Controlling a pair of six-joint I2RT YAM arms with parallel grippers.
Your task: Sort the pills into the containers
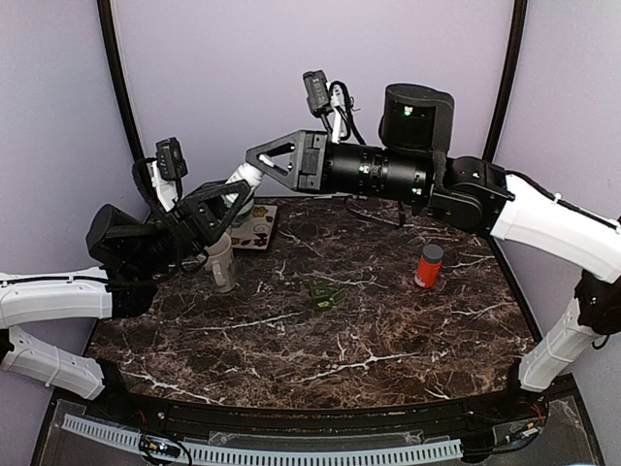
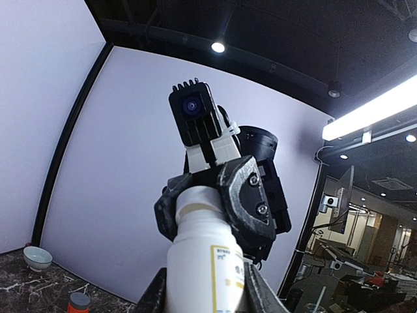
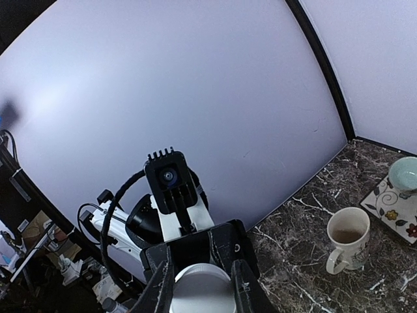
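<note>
A white pill bottle (image 2: pixel 203 257) with a yellow-edged label is held up in the air between my two arms. My left gripper (image 1: pixel 236 197) is shut on the bottle's body; its fingers (image 2: pixel 154 295) flank the label in the left wrist view. At the other end, my right gripper (image 1: pixel 254 159) is shut on the white cap (image 2: pixel 197 199). From the right wrist view the ridged cap (image 3: pixel 203 280) fills the space between the fingers. No pills show. An orange bottle with a grey cap (image 1: pixel 429 266) stands upright on the right of the table.
A mug (image 3: pixel 350 236) with brownish contents stands on the left of the table, near a pale bowl (image 3: pixel 405 173) on a floral board (image 3: pixel 391 212). A small green item (image 1: pixel 324 294) lies mid-table. The front of the marble table (image 1: pixel 320 364) is clear.
</note>
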